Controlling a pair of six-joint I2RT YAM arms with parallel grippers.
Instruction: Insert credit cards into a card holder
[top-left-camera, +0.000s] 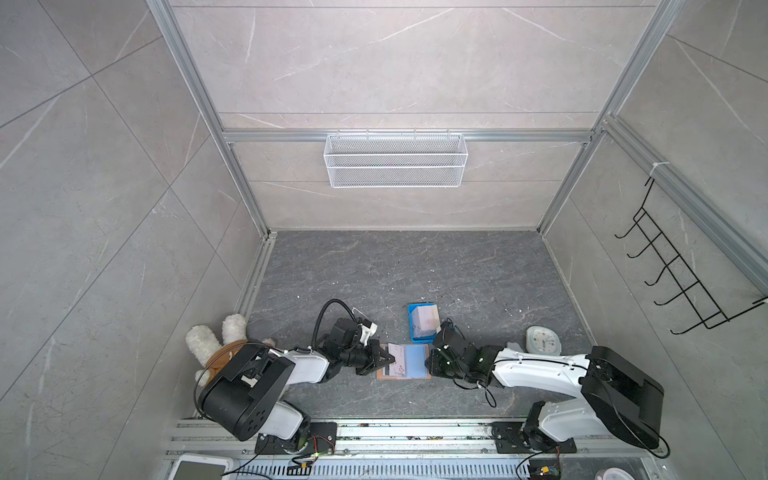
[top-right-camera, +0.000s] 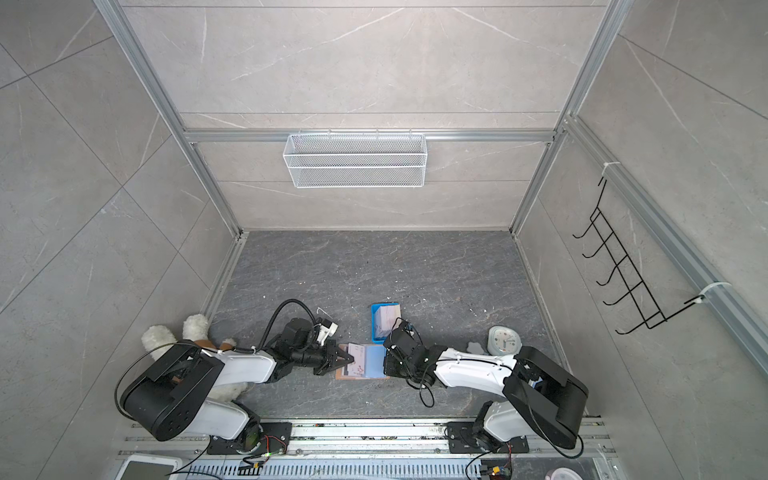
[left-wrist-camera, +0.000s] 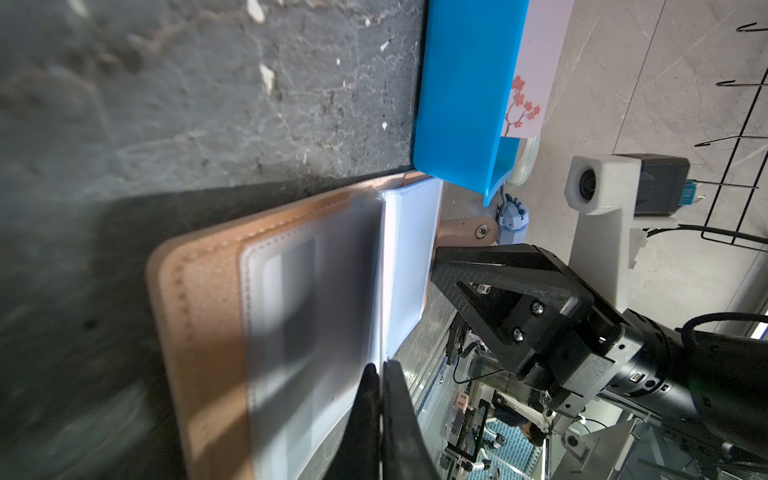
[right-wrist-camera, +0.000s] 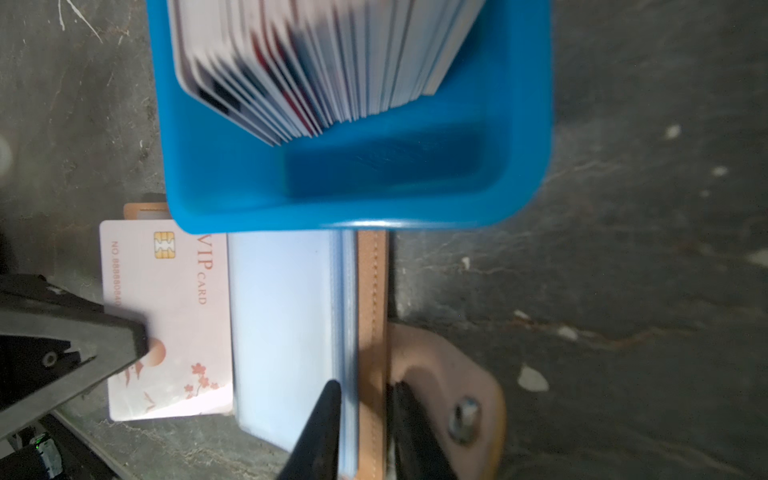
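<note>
A tan card holder (top-left-camera: 416, 371) with clear and pale-blue sleeves lies open on the floor between my grippers. A pink VIP card (right-wrist-camera: 184, 312) shows on it in the right wrist view. My left gripper is shut at the sleeves' edge; I cannot tell of anything between its fingers. My right gripper is open above the holder's blue-sleeve edge and tan border, holding nothing. A blue box (right-wrist-camera: 352, 212) full of upright cards (top-left-camera: 425, 320) stands just behind the holder.
A plush toy (top-left-camera: 204, 344) sits at the left wall, beside the left arm. A white scale-like object (top-left-camera: 542, 340) stands right. The back floor is clear. A wire basket (top-left-camera: 396, 160) hangs on the back wall, a black hook rack (top-left-camera: 672, 272) on the right.
</note>
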